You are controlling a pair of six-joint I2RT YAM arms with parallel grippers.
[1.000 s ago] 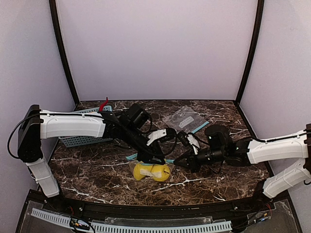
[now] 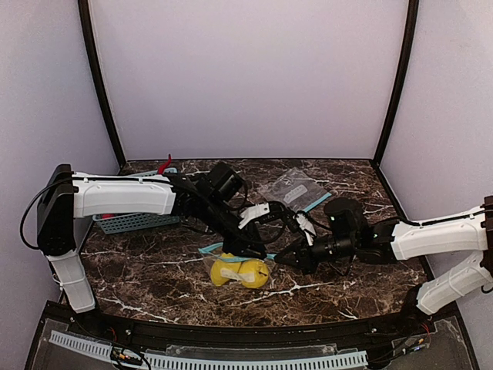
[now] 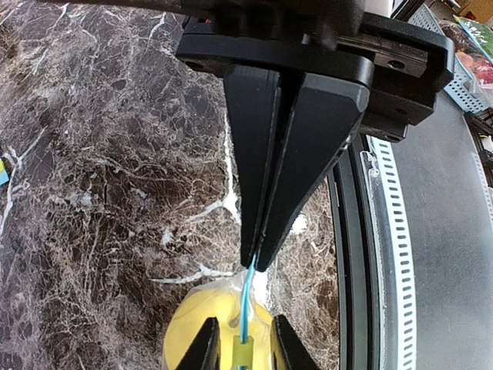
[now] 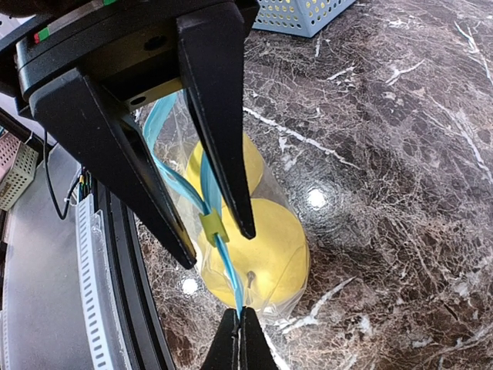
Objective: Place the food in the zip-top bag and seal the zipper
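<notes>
A clear zip bag (image 2: 240, 277) with a light blue zip strip (image 4: 226, 266) holds two yellow rounded food pieces (image 4: 266, 243) and rests on the table. On the strip sits a yellow slider (image 4: 213, 226). My left gripper is part open, one finger on either side of the slider, with a gap showing beside it. At the strip's end, my right gripper is shut with the blue edge pinched between its tips. The left wrist view also shows that pinch. From above, the two grippers stand close together and hide part of the strip.
A second, flat clear bag (image 2: 294, 189) with a blue strip lies behind the right arm. A blue-grey basket (image 2: 135, 223) with things in it stands at the left, partly under the left arm. The front of the marbled table (image 2: 339, 301) is bare.
Over the last second my left gripper has shifted slightly to the right along the strip, toward the right gripper. The right arm and the food pieces have stayed in place.
</notes>
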